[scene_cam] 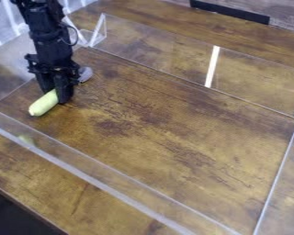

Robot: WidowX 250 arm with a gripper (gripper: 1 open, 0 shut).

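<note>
My black gripper point(56, 86) is low over the left end of the wooden surface, inside a clear-walled enclosure. A pale green elongated object point(43, 104) lies slanted on the wood beneath it, its upper end at the fingers and partly hidden by them. I cannot tell whether the fingers are closed on it. A small grey item, hard to make out, shows just right of the gripper.
Clear plastic walls point(212, 66) border the workspace on the wooden table point(175, 138). The middle and right of the enclosed surface are bare. A dark bar point(227, 12) lies beyond at the back.
</note>
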